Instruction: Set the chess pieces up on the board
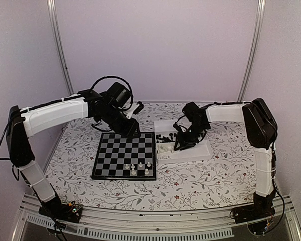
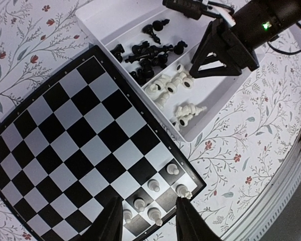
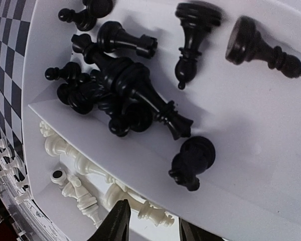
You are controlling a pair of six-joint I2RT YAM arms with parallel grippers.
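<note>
The chessboard (image 1: 115,153) has several white pieces standing near its front-right corner, among them a white pawn (image 2: 153,185). My left gripper is raised over the board, fingers apart with nothing between them. My right gripper is low in the piece box (image 2: 98,22), at the white pieces' compartment, fingers apart around or just above a lying white piece (image 3: 155,215); whether it touches the piece cannot be told. Black pieces (image 3: 130,85) lie in the compartment beside it, behind a divider.
The floral table (image 1: 210,186) is clear in front and at both sides. The box stands directly right of the board, with its walls and divider close to my right gripper.
</note>
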